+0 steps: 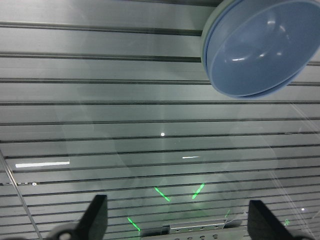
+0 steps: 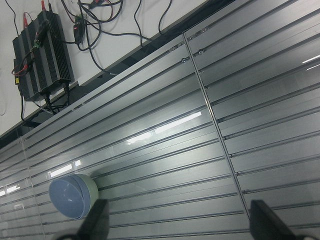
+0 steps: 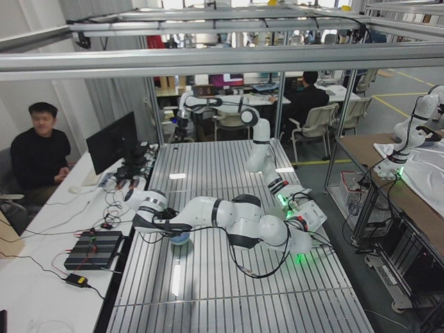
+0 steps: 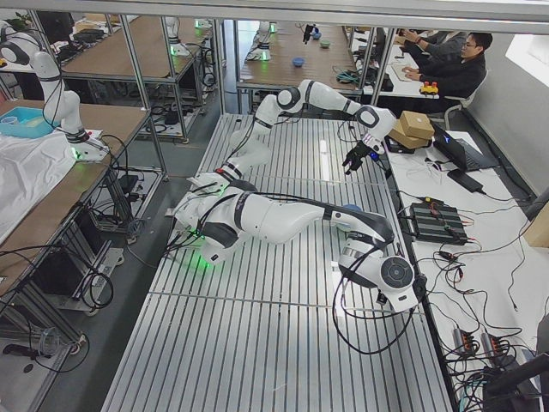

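Nested bowls, a blue bowl (image 1: 260, 45) in a pale green one (image 1: 205, 40), sit on the slatted metal table (image 1: 100, 70) at the upper right of the left wrist view. They are small at the lower left of the right wrist view (image 2: 67, 195) and partly hidden by an arm in both camera views. My left gripper is open above the table, close to the bowls but off to one side. My right gripper is open, farther from them, with nothing between its fingers.
A white side desk (image 3: 48, 298) with a monitor (image 3: 111, 142), a black power box (image 2: 42, 60) and many cables borders the table. A person (image 3: 38, 152) sits there. Much of the table surface is bare.
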